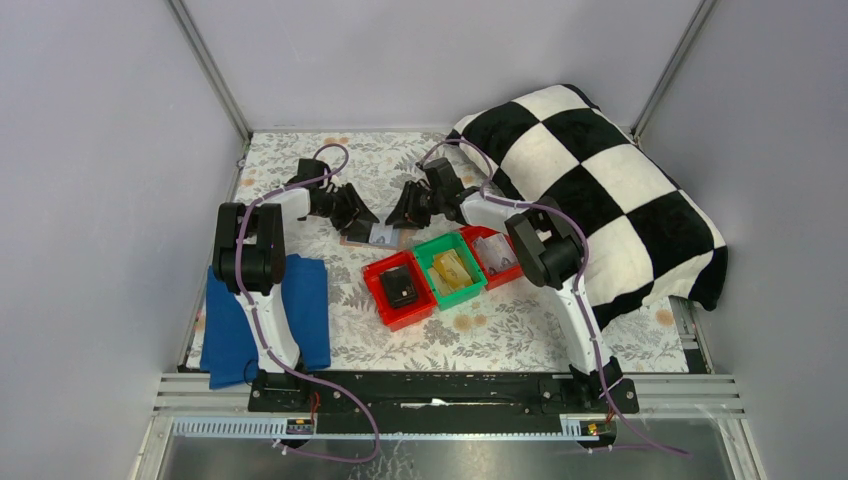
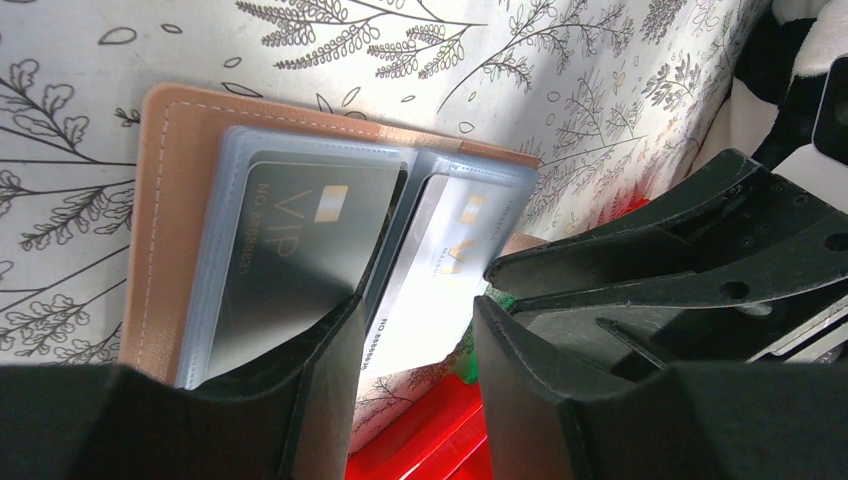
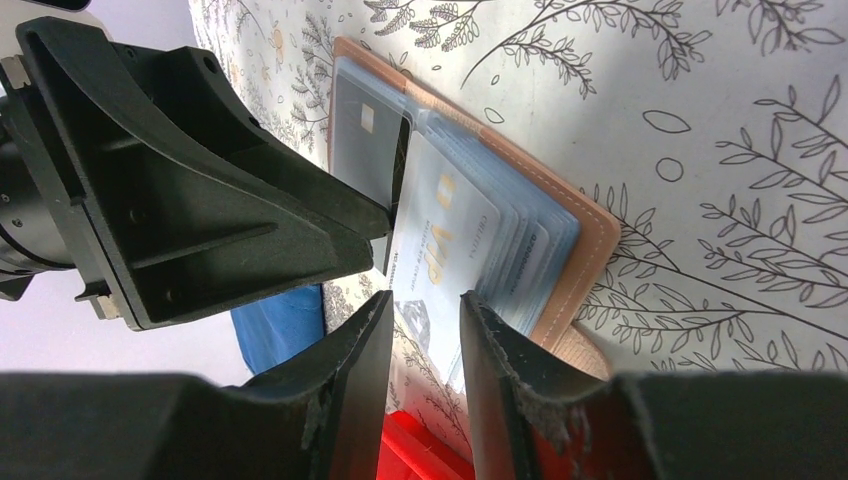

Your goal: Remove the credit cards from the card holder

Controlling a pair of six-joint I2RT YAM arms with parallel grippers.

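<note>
The tan card holder [image 2: 152, 240] lies open on the patterned cloth with clear sleeves on both halves. A dark VIP card [image 2: 310, 230] fills its left sleeve. On the right half, a pale VIP card [image 3: 445, 225] sits in the front sleeve, its lower part bare. My left gripper is open above the holder's middle, nothing held between its fingers. My right gripper hovers at the pale card with its fingers part way apart. The card shows flat behind that gap, and no grip on it is visible.
Toward the front stand a red bin [image 1: 409, 317] with a black item, a green bin [image 1: 460, 296] with yellow pieces, and another red bin [image 1: 508, 273] with pale contents. A checkered pillow [image 1: 590, 190] fills the right; a blue cloth [image 1: 308, 310] lies at left.
</note>
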